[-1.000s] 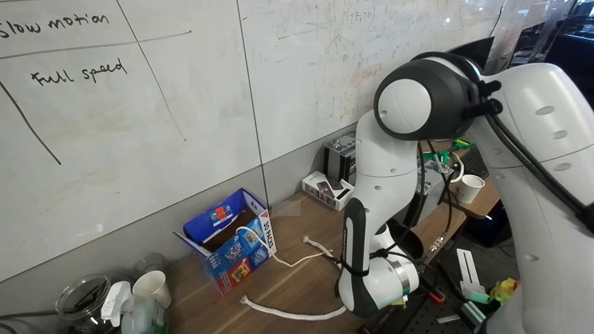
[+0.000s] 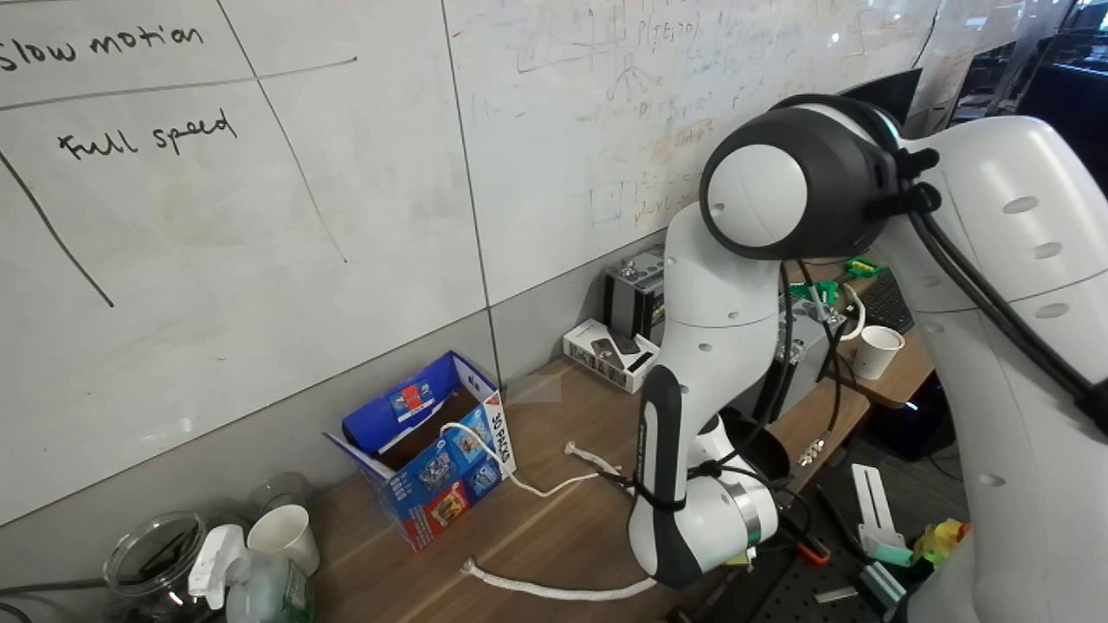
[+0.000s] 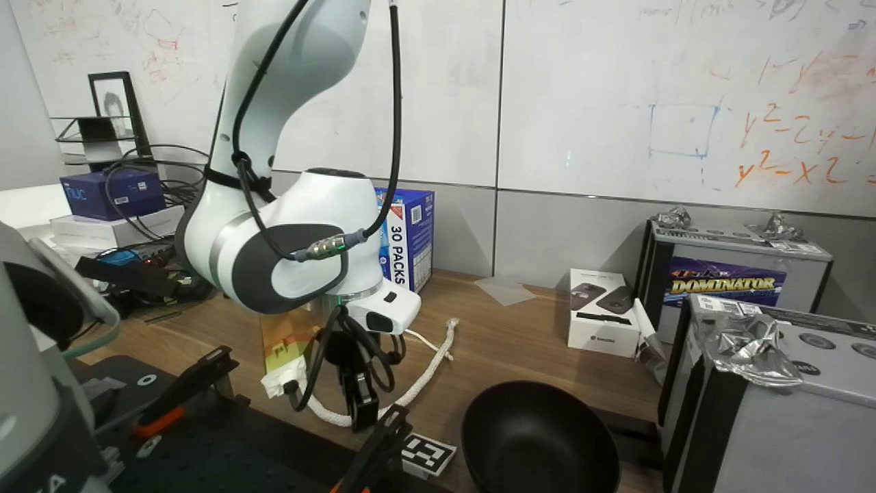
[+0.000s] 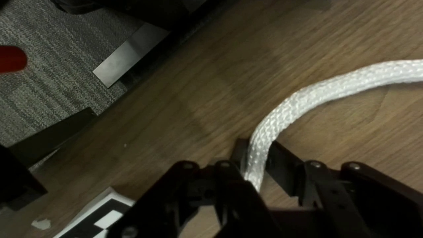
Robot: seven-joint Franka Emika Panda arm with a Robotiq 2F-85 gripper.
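Observation:
A white braided rope point(image 4: 317, 93) lies on the wooden table and curves down between the fingers of my gripper in the wrist view. Both dark fingertips stand close on either side of it, low over the table; whether they press on the rope cannot be made out. In exterior view 1 one frayed end of the rope point(image 2: 550, 592) lies on the table, and my arm hides the gripper. Exterior view 2 shows the gripper point(image 3: 361, 411) pointing down, with the rope point(image 3: 427, 374) running behind it towards the back.
A blue snack box point(image 2: 441, 472) with a thin white cord point(image 2: 535, 490) stands by the wall. A black bowl point(image 3: 538, 439) sits right of the gripper. Clamps and a marker card point(image 3: 427, 453) line the table's front edge. A small white phone box point(image 2: 610, 355) stands behind.
In exterior view 1 the rope's near frayed end has slid slightly right and down, towards the arm. The lower arm has shifted very slightly. The box and cups have stayed put.

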